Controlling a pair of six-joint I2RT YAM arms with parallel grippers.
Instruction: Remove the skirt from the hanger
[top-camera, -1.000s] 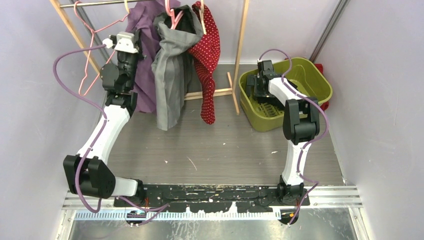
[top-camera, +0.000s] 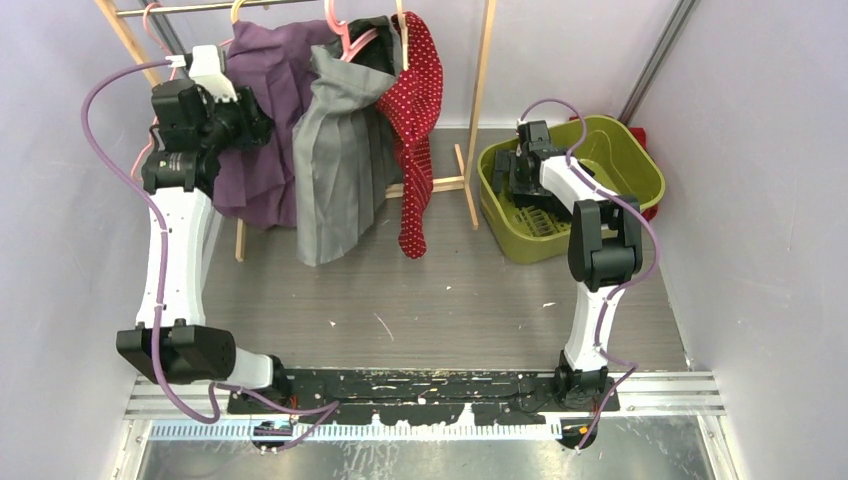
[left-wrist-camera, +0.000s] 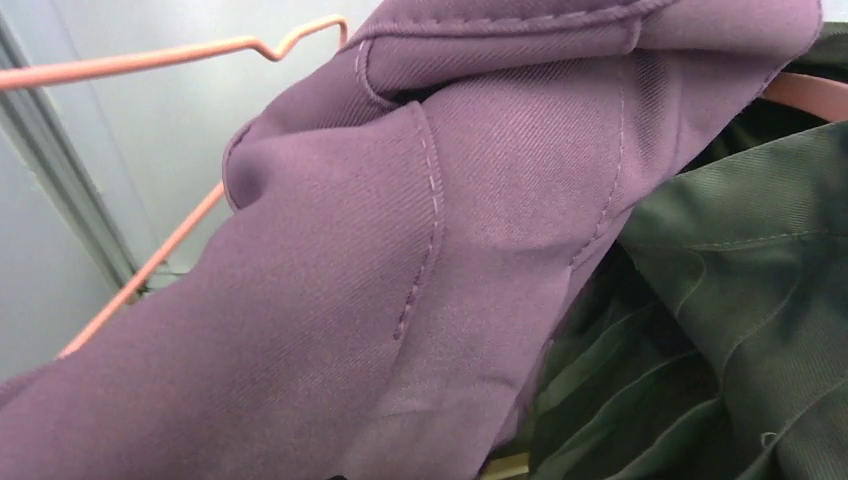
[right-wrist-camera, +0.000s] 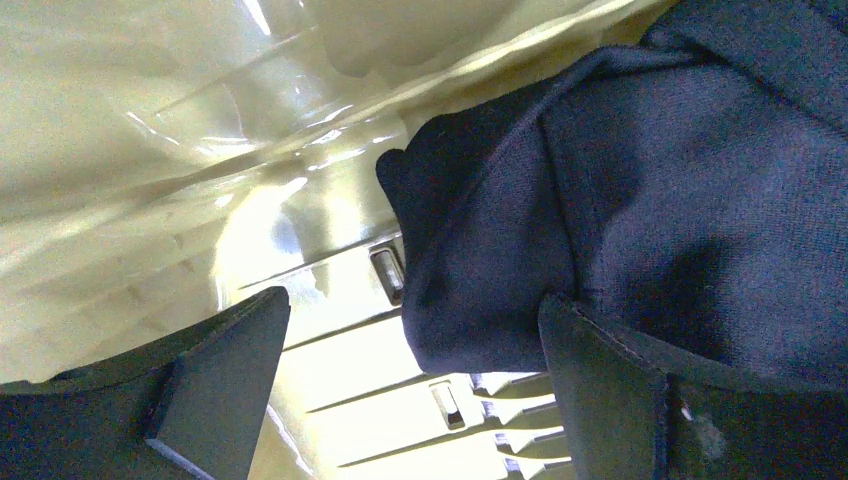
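A purple garment (top-camera: 262, 170) hangs on the rail and fills most of the left wrist view, with stitched folds (left-wrist-camera: 430, 200) near its top. Right of it, a grey pleated skirt (top-camera: 345, 165) hangs from a pink hanger (top-camera: 350, 45). My left gripper (top-camera: 254, 120) is up against the purple garment; its fingers do not show clearly, so its hold on the cloth cannot be told. Inside the green basket (top-camera: 530, 247), my right gripper stands open over dark navy cloth (right-wrist-camera: 640, 210), its fingers wide apart.
A red dotted garment (top-camera: 415, 120) hangs right of the grey skirt. An empty pink hanger (top-camera: 140, 160) is partly behind the left arm. The rack's wooden post (top-camera: 482, 85) stands between clothes and basket. Grey floor (top-camera: 420, 310) in front is clear apart from small scraps.
My left gripper has moved left and lower in the top view. The purple garment has shifted left, and the grey skirt's lower end has swung slightly left. The right arm has stayed nearly still.
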